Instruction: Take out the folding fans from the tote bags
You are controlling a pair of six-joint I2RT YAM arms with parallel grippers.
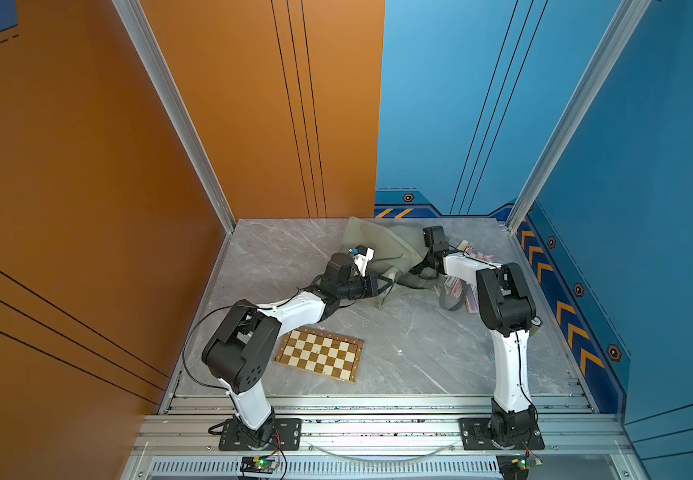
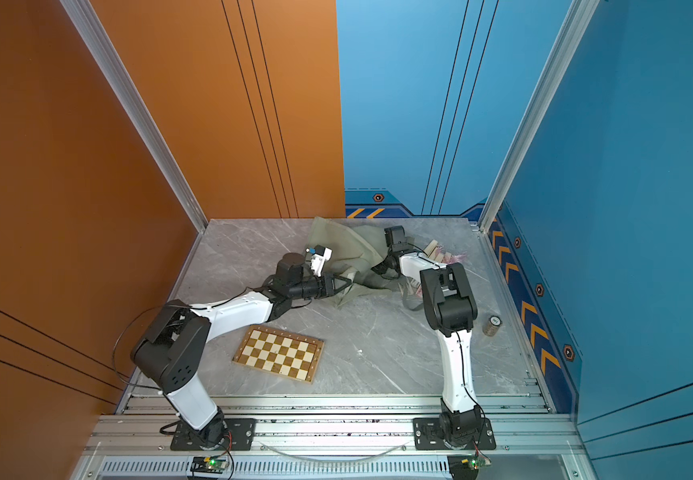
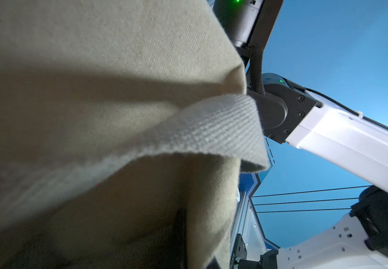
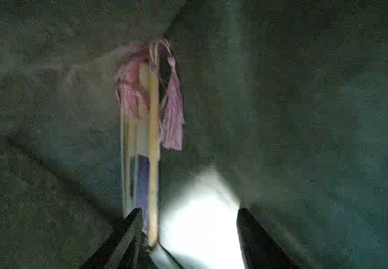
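An olive tote bag lies crumpled at the back centre. My left gripper is shut at its front fabric; the left wrist view shows cloth and a strap close up, fingertips unclear. My right gripper is inside the bag, part open, its left finger beside folding fans with pink and lilac tassels. More pale fans with pink parts lie right of the bag, partly behind the right arm.
A checkerboard lies at the front left. A small cylinder stands at the right. The front centre of the table is clear.
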